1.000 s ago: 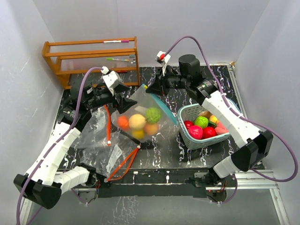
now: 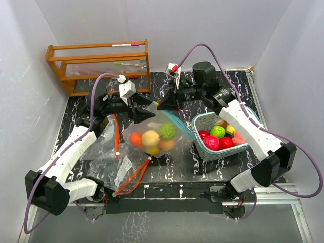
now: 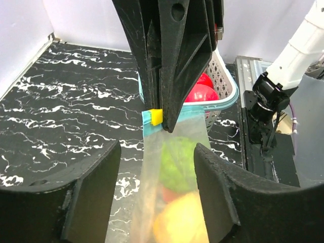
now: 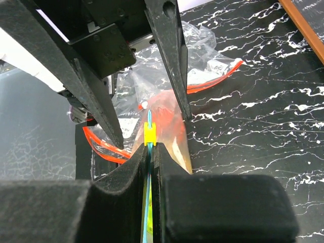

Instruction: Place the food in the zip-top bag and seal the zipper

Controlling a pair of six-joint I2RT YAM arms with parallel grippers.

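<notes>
A clear zip bag (image 2: 157, 136) holding several fruits, orange, pale, green and yellow, hangs in the middle of the top view. My right gripper (image 2: 168, 104) is shut on its blue zipper edge by the yellow slider, also seen in the left wrist view (image 3: 157, 116). My left gripper (image 2: 144, 107) stands part open just left of that zipper end, its two fingertips either side of the bag's edge in the left wrist view, not closed on it.
A basket (image 2: 220, 157) of fruit stands at the right. Empty bags (image 2: 109, 172) with orange zippers lie at the left front. A wooden rack (image 2: 96, 54) stands at the back left.
My left gripper has moved right toward the zipper end held by the right gripper. The bag of fruit has swung a little; the right arm has moved slightly.
</notes>
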